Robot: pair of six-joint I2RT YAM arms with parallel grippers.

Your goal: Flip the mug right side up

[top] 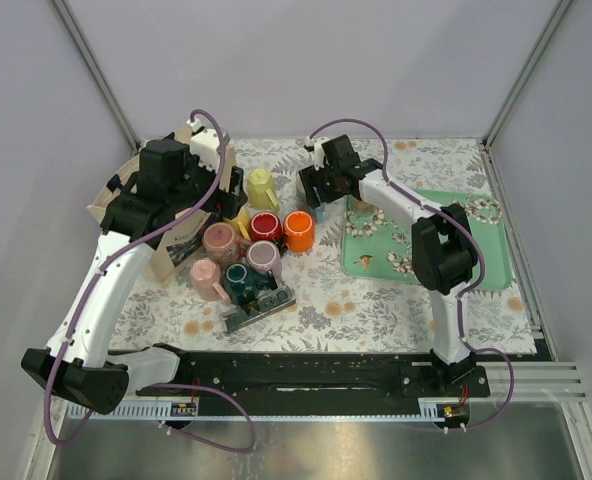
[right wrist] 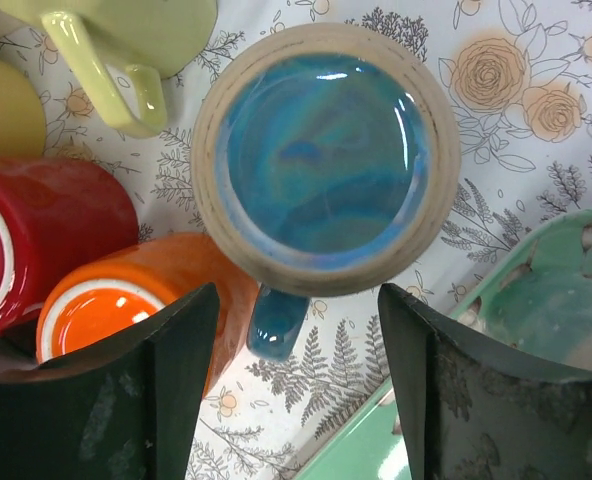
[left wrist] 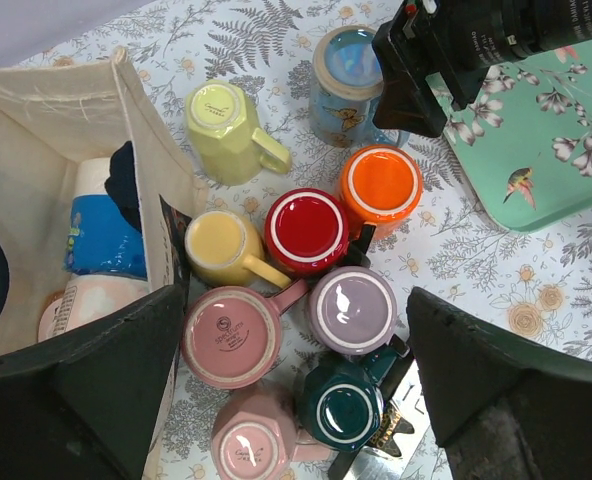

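A blue mug (right wrist: 321,160) with a beige rim stands at the back, between a green mug (left wrist: 224,142) and the green tray. My right gripper (top: 318,195) is over it, fingers apart, fingers at the rim on the handle side, which points toward me in the right wrist view. My left gripper is open above the left cluster of mugs, which show their bottoms upward: orange (left wrist: 380,185), red (left wrist: 305,228), yellow (left wrist: 221,245), pink, lavender and dark teal.
An open cream bag (left wrist: 136,100) with items inside is on the left. The green tray (top: 396,265) takes up the right. A grey metal object (top: 256,310) lies in front of the mugs. Bare cloth lies at the front centre.
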